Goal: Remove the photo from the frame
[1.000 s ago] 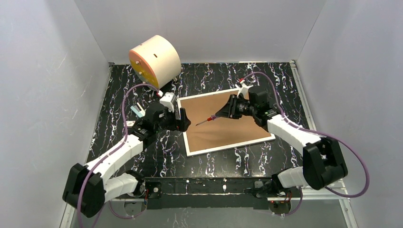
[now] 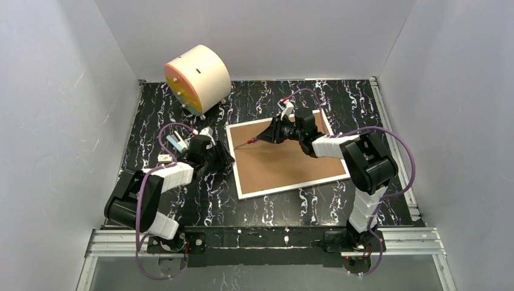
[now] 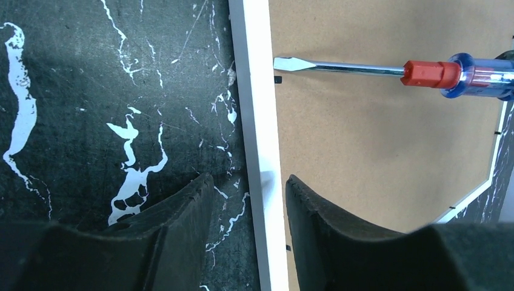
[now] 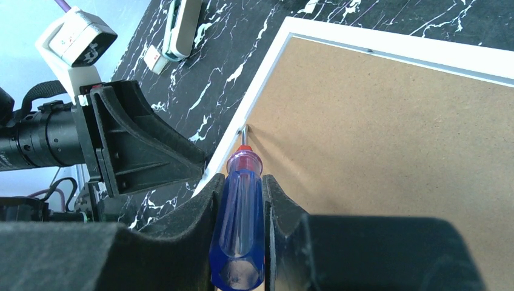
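A white picture frame (image 2: 237, 176) lies back side up, its brown backing board (image 2: 285, 163) facing me; any photo is hidden beneath it. My right gripper is shut on the blue, clear handle of a screwdriver (image 4: 237, 230). In the left wrist view the flat tip of the screwdriver (image 3: 339, 68) is at the inner edge of the frame's left side, just beside a small black tab (image 3: 278, 79). My left gripper is part open, its fingers on either side of that white edge; whether they touch it I cannot tell.
A cream, drum-shaped object (image 2: 200, 79) with an orange face stands at the back left. Small pale items (image 2: 177, 142) lie behind the left arm. More black tabs (image 3: 498, 133) line the frame's inner edges. Marble tabletop is clear in front of the frame.
Both arms have reached farther over the table and lower. The screwdriver has moved left, its tip now at the frame's left edge. My left gripper has come down at that edge, its fingers narrower.
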